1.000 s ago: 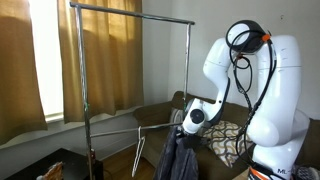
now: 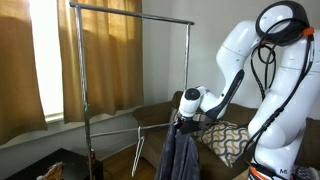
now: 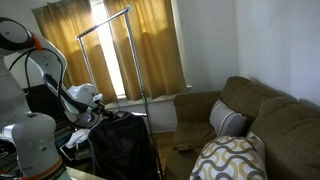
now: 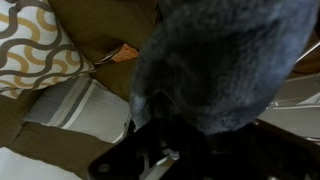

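Note:
A dark grey cloth (image 2: 180, 155) hangs down from my gripper (image 2: 184, 125), which is shut on it. The same dark cloth (image 3: 122, 146) drops in loose folds in exterior view 2, with the gripper (image 3: 103, 106) at its top left. Close up in the wrist view, the fuzzy grey cloth (image 4: 215, 65) fills the middle and covers the fingertips, so the exact hold is hidden.
A metal rack (image 2: 84, 75) frames the space in front of the curtains; its lower bar (image 2: 125, 131) carries a white hanger (image 2: 138, 155). A brown sofa (image 3: 202, 118) with a patterned cushion (image 3: 228, 160) stands behind and to the side.
In exterior view 1 the gripper has risen slightly and the arm's upper links have shifted. The top of the cloth has come up with it.

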